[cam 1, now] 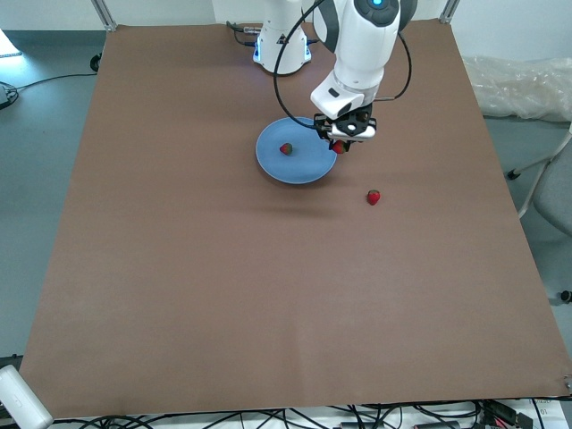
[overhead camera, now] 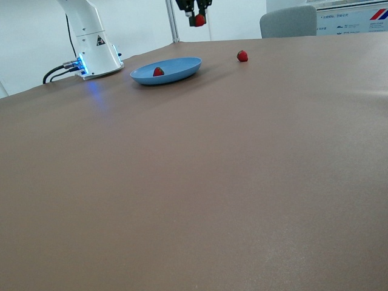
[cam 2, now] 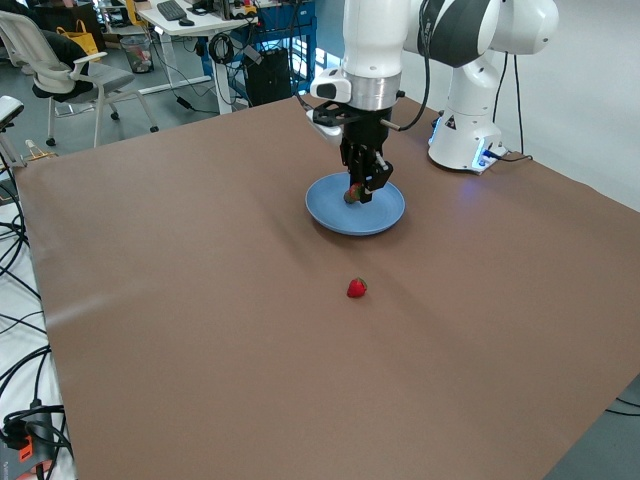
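Observation:
A blue plate [cam 1: 295, 163] [overhead camera: 166, 77] [cam 2: 355, 216] lies on the brown table with one strawberry [cam 1: 286, 149] [overhead camera: 158, 71] on it. My gripper [cam 1: 340, 143] [overhead camera: 197, 18] [cam 2: 362, 185] hangs above the plate's right edge in the left view, shut on a second strawberry [overhead camera: 199, 20], which is held clear of the tabletop. A third strawberry [cam 1: 374, 197] [overhead camera: 242, 56] [cam 2: 357, 288] lies on the table apart from the plate.
The brown table [cam 1: 268, 295] is otherwise bare across its broad middle and front. The white arm base [cam 1: 281, 54] with cables stands at the back. A grey chair [cam 1: 554, 188] and plastic wrapping are off the table's edge.

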